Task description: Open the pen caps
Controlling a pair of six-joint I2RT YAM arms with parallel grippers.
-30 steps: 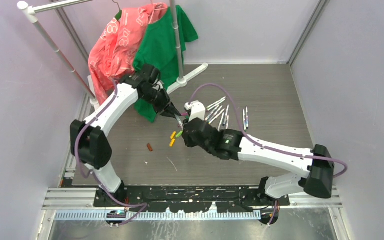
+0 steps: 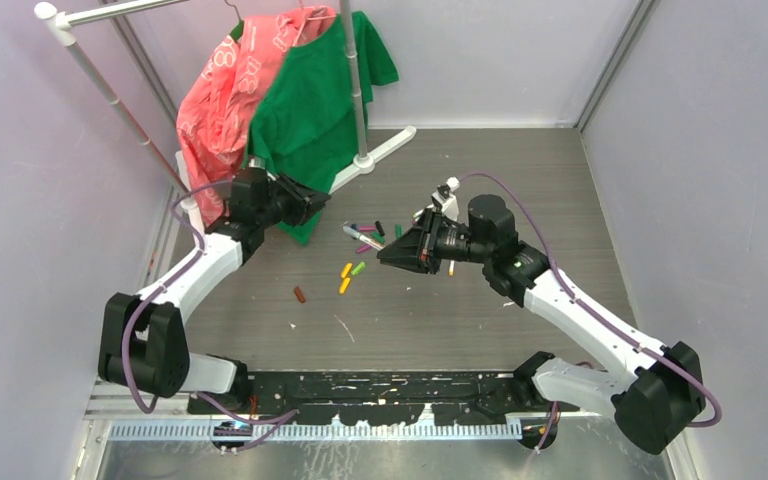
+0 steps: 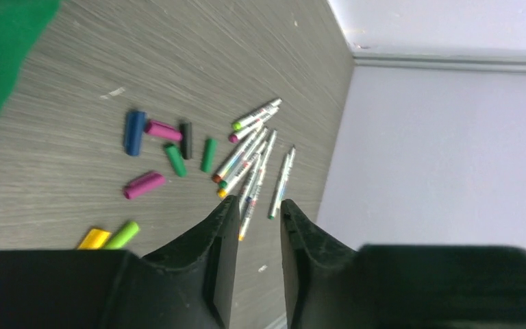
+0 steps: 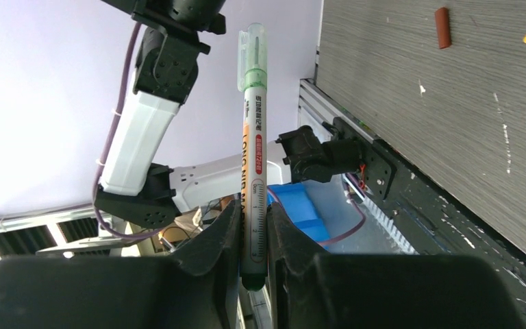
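My right gripper (image 2: pixel 405 250) holds a pen (image 4: pixel 254 164), pale green capped end upward, dark green lower end between its fingertips. My left gripper (image 2: pixel 310 200) is raised near the green shirt, apart from that pen; nothing shows between its narrowly parted fingers. Below it in the left wrist view lie loose coloured caps, among them blue (image 3: pixel 134 133), magenta (image 3: pixel 144 184), green (image 3: pixel 176 159) and yellow (image 3: pixel 94 239), with several white-barrelled pens (image 3: pixel 281 181) to their right.
A clothes rack with a pink garment (image 2: pixel 220 110) and green shirt (image 2: pixel 310 100) stands at back left. The table front (image 2: pixel 430 330) is mostly clear. Walls bound both sides.
The grippers have moved apart: the left back toward the upper left, the right turning and shifting rightward with the pen, which was between both grippers earlier.
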